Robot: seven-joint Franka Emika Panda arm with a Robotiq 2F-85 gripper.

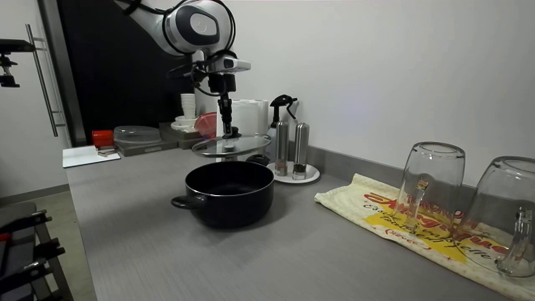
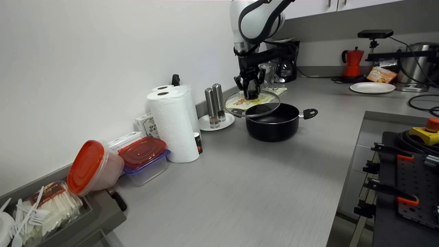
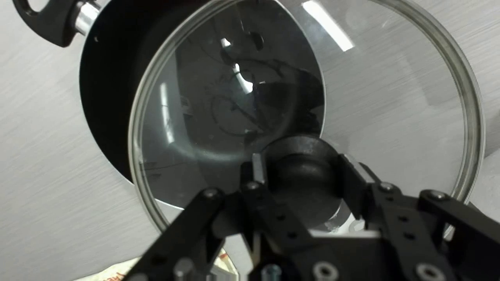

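Observation:
A black two-handled pot (image 1: 229, 200) stands uncovered on the grey counter. Above its back side hangs a round glass lid (image 1: 210, 145) with a metal rim, slightly tilted. My gripper (image 1: 228, 131) is shut on the lid's black knob (image 3: 302, 175), one finger on each side of it in the wrist view. Seen from there, the lid (image 3: 393, 107) overlaps only part of the pot (image 3: 108, 93), the rest reaching out over bare counter. In exterior view 2 the lid (image 2: 234, 105) is off to the pot's wall side, apart from the table.
Two steel mills (image 1: 301, 150) on a white plate (image 1: 313, 175) stand close behind the pot. Paper rolls (image 2: 173, 123) are near the wall. Upturned glass mugs (image 1: 431, 185) rest on a printed cloth (image 1: 351, 195). Counter in front of the pot is clear.

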